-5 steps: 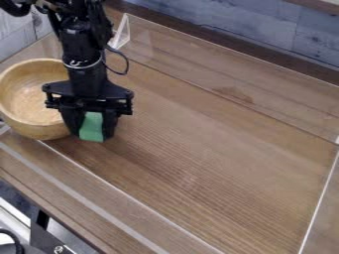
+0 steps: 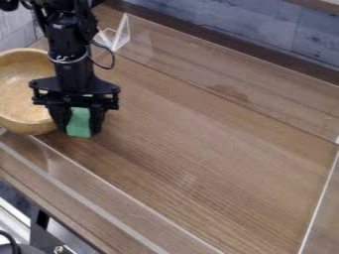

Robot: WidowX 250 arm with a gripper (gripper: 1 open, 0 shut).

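Note:
The black gripper point(image 2: 79, 117) of the arm points down over the left side of the table, shut on a green object point(image 2: 79, 125) that sits low, near or on the tabletop. A round tan wooden bowl point(image 2: 22, 97) lies just left of the gripper, partly behind the arm and cut off by the frame edge. The green object is at the bowl's right side, outside it; whether it touches the bowl I cannot tell.
The wooden table point(image 2: 212, 149) is clear through the middle and right. A grey plank wall point(image 2: 252, 30) runs along the back. A clear plastic piece point(image 2: 114, 36) stands at the back left.
The gripper and the green object have shifted slightly left over the last second, and the bowl appears a little further left too.

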